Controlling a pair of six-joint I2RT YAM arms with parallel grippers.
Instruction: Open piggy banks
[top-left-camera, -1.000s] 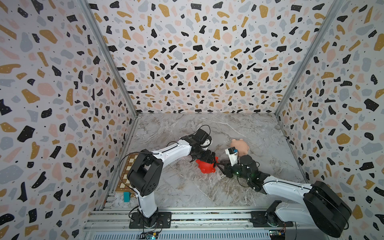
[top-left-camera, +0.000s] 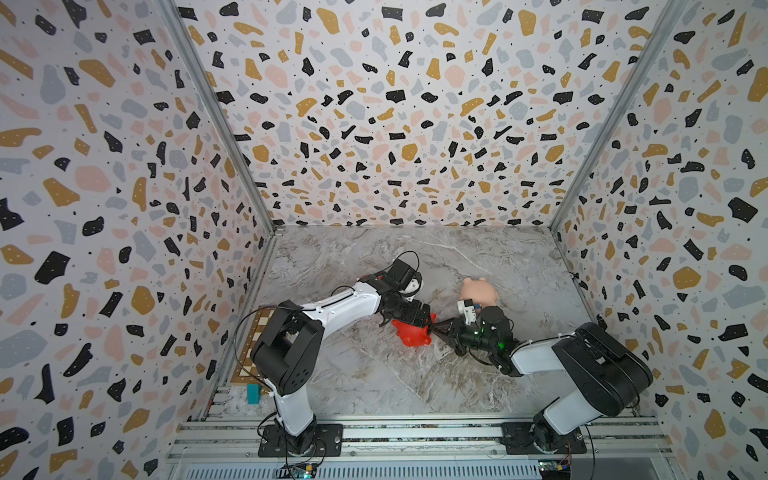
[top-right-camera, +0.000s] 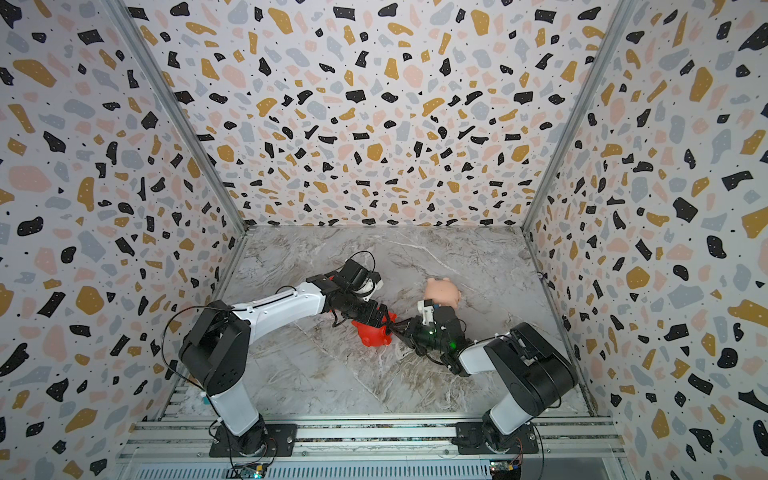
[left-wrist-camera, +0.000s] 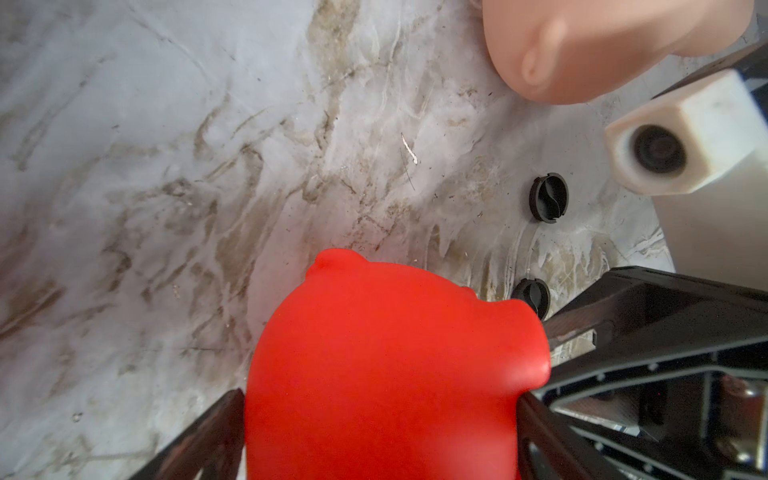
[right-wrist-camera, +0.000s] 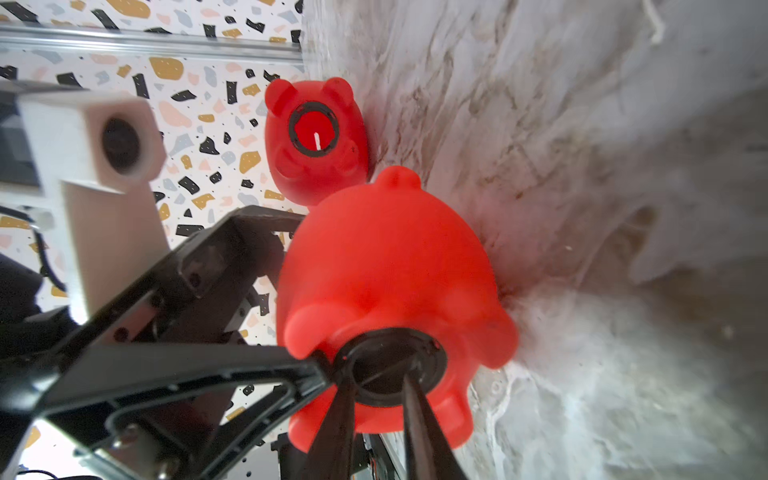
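Observation:
A red piggy bank (top-left-camera: 412, 334) (left-wrist-camera: 384, 360) (right-wrist-camera: 384, 248) lies on the marble table, feet and black bottom plug (right-wrist-camera: 389, 364) turned toward my right gripper. My left gripper is open wide around its body, a finger at either side. My right gripper's fingertips are part open, at the plug; whether they touch it is unclear. A second red piggy bank (right-wrist-camera: 316, 176) shows behind, its bottom ring exposed. A pink piggy bank (top-left-camera: 478, 289) (left-wrist-camera: 600, 44) stands behind my right gripper.
Two loose black plugs (left-wrist-camera: 549, 197) (left-wrist-camera: 532, 297) lie on the table. A wooden board (top-left-camera: 248, 352) and small teal object (top-left-camera: 253, 393) are at the left edge. The back of the table is otherwise clear.
My right arm has swung left and upward in the top left view, its gripper turning at the red bank's base. The left arm is almost still.

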